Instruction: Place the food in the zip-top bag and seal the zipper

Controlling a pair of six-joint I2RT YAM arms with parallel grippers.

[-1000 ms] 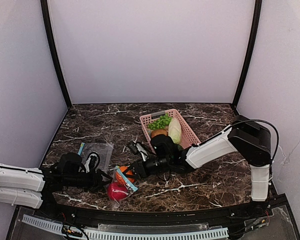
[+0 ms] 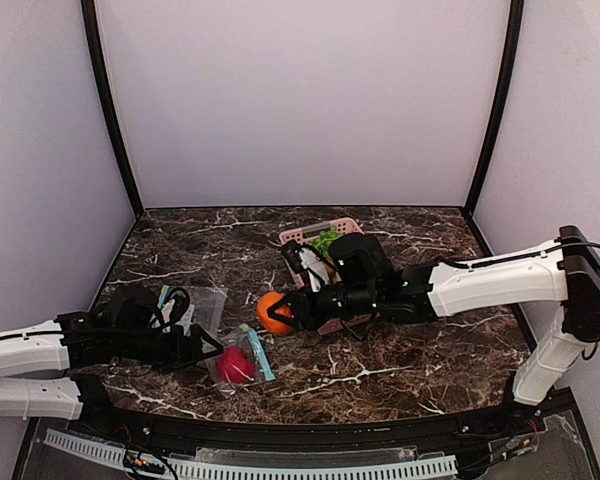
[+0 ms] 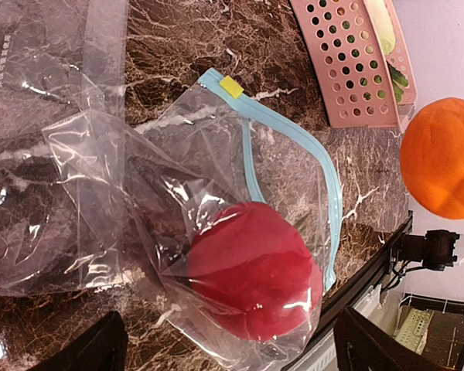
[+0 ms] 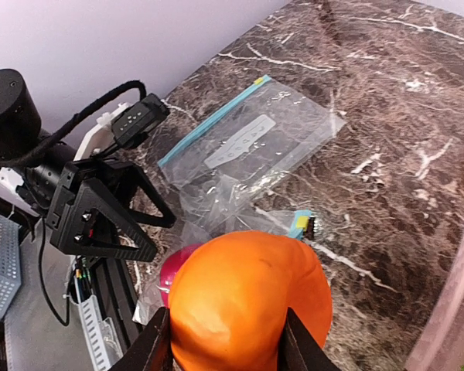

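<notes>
A clear bag with a blue zip strip (image 3: 290,133) lies on the table, a red round food piece (image 3: 255,270) inside it. Fingers spread at the lower edge of the left wrist view, my left gripper (image 2: 212,350) is open beside the bag's left side, with nothing gripped. My right gripper is shut on an orange round food piece (image 4: 243,297). In the top view this orange piece (image 2: 274,313) hangs outside the bag, up and right of the zip strip. It covers part of the bag in the right wrist view.
A second clear bag (image 4: 255,143) lies flat and empty behind the left gripper. The pink basket (image 2: 292,236) with green food (image 2: 325,240) stands at the back, partly hidden by the right arm. Bare table lies at the right front.
My right gripper has moved back and right with the orange piece, away from the bag mouth, where it was earlier. The right arm now covers much of the basket.
</notes>
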